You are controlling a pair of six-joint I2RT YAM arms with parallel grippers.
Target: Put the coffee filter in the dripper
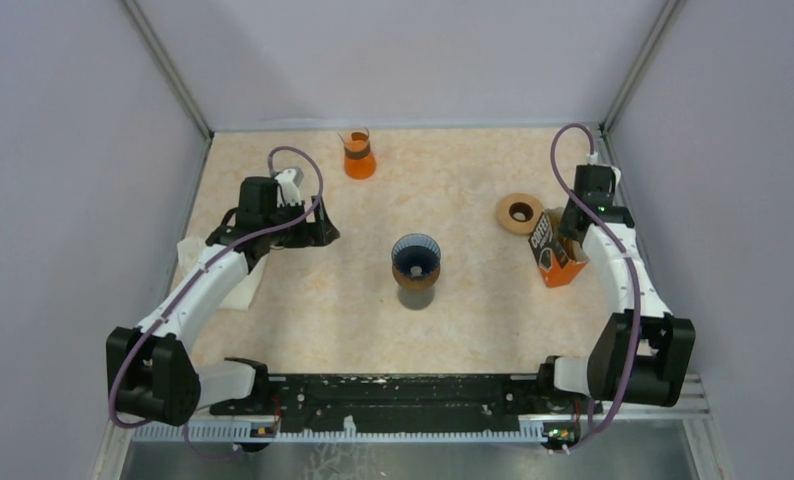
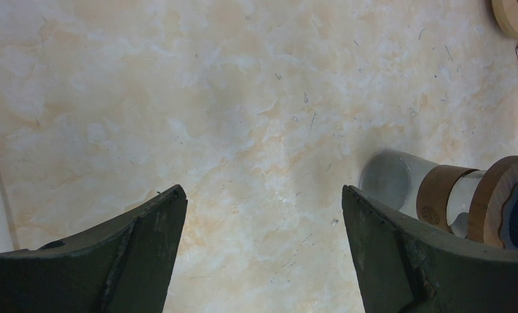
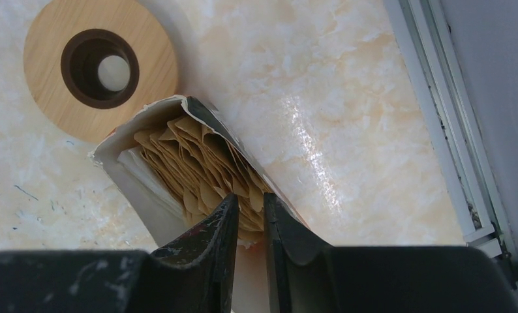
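Note:
The dripper (image 1: 416, 258), dark blue inside, sits on a clear glass stand with a wooden collar at mid-table, empty of any filter. An orange and black box (image 1: 555, 250) on the right is open at the top. Brown paper coffee filters (image 3: 191, 163) stand bunched in it. My right gripper is at the box, its fingertips a narrow gap apart over the filters; filter edges show in that gap, and none is clearly pinched. Over bare table, left of the dripper, my left gripper stands wide open and empty.
A round wooden ring (image 1: 521, 213) lies right against the back of the filter box. An orange carafe (image 1: 359, 160) stands at the back, and a white cloth (image 1: 243, 290) lies under the left arm. Between dripper and box the table is clear.

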